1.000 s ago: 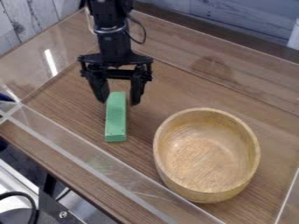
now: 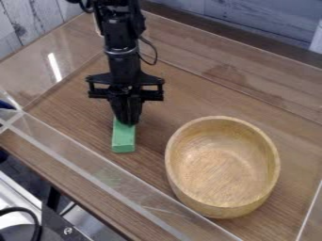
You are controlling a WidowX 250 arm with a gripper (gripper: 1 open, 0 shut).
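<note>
The black gripper (image 2: pixel 124 105) hangs low over a green oblong object (image 2: pixel 123 137) lying on the wooden table, covering its upper end. The fingertips are dark and close together, and whether anything sits between them is hard to make out. The rest of the green object shows below the gripper, pointing toward the front.
A large round wooden bowl (image 2: pixel 220 165) stands to the right of the green object. The wooden table (image 2: pixel 239 89) is clear behind the bowl. A clear strip runs along the front left edge, with a black cable in the lower left corner.
The gripper has come lower and forward over the green object, hiding more of its upper end. The bowl has stayed in place.
</note>
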